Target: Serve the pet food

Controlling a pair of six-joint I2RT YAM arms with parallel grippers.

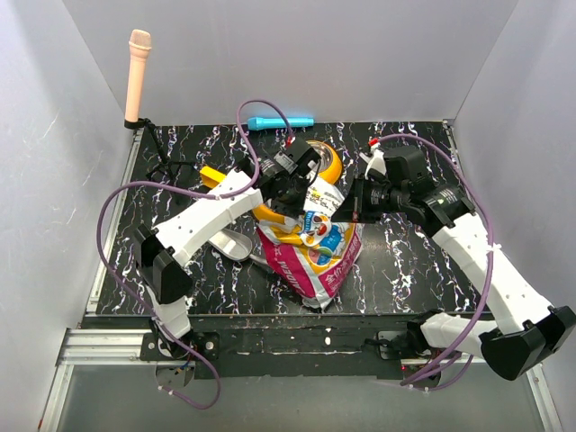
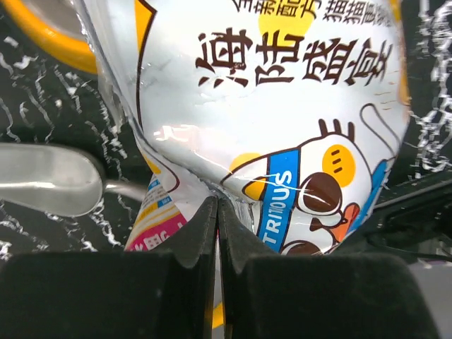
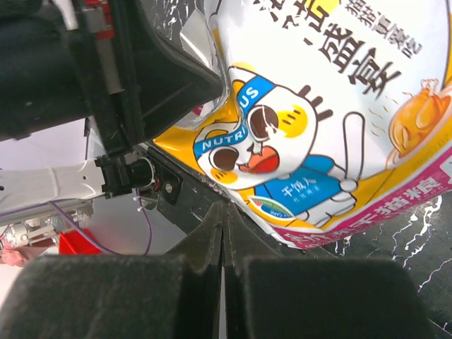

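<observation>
The pet food bag [image 1: 310, 256], pink, white and yellow, stands near the front middle of the dark table. A fold of its plastic runs up to the left gripper's tips [image 2: 217, 201], and that gripper is shut on it. In the right wrist view, the left gripper's dark finger [image 3: 191, 83] lies against the bag's edge. My right gripper [image 1: 335, 218] is shut at the bag's right side, with nothing showing between its fingers. One yellow-rimmed bowl [image 1: 333, 166] stands behind the bag; another [image 1: 268, 214] is mostly hidden by the left arm.
A metal scoop [image 1: 232, 244] lies left of the bag, its handle reaching toward it. Further back are a yellow object [image 1: 211, 176] and a blue cylinder [image 1: 281, 122]. A microphone stand [image 1: 162, 162] occupies the back left. Right of the bag, the tabletop is bare.
</observation>
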